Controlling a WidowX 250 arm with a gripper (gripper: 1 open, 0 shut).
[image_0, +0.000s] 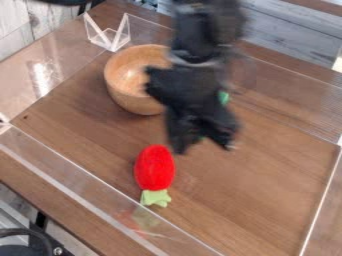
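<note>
My gripper (201, 125) is a dark, motion-blurred shape in the upper middle of the view, raised above the wooden table (254, 190); its fingers are too blurred to make out, and I see no object hanging from it. A red plush vegetable (154, 168) with a pale green top lies on the table below and left of the gripper. A wooden bowl (130, 82) sits behind, partly hidden by the arm. A green block (225, 98) is mostly hidden behind the gripper.
Clear plastic walls edge the table at the front left, the back and the right. A white wire-like shape (107, 32) stands at the back left. The right half of the table is clear.
</note>
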